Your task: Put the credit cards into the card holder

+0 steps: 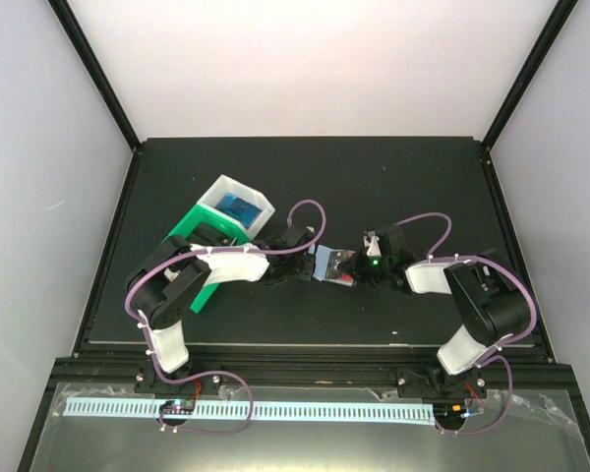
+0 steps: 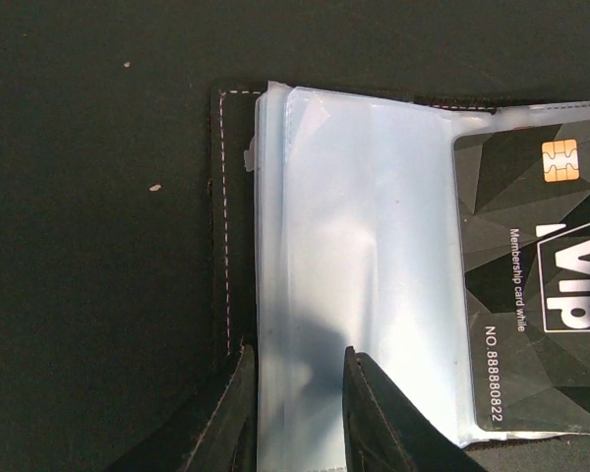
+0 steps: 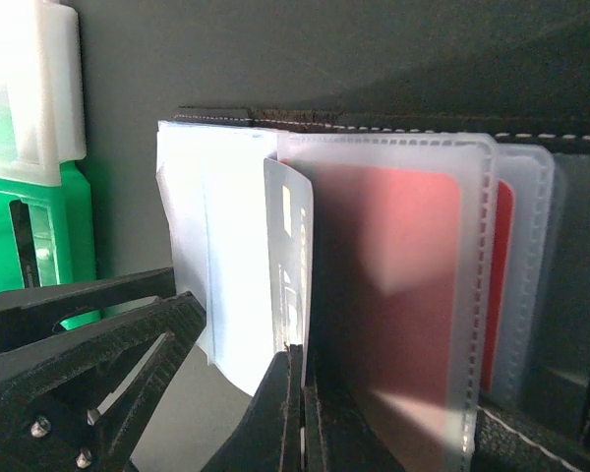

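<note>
An open card holder [image 1: 324, 264] with clear plastic sleeves [image 2: 364, 246] lies on the black table between my grippers. My left gripper is shut on the stack of sleeves at the holder's left end. A black VIP card [image 2: 531, 324] is held over the sleeves to the right in the left wrist view. In the right wrist view my right gripper is shut on the thin edge of that card, which stands steeply beside a sleeve with a red card [image 3: 403, 256] showing through.
A green container [image 1: 192, 224] and a white container [image 1: 261, 202] with blue items inside stand at the left, partly under my left arm. The back and right of the table are clear.
</note>
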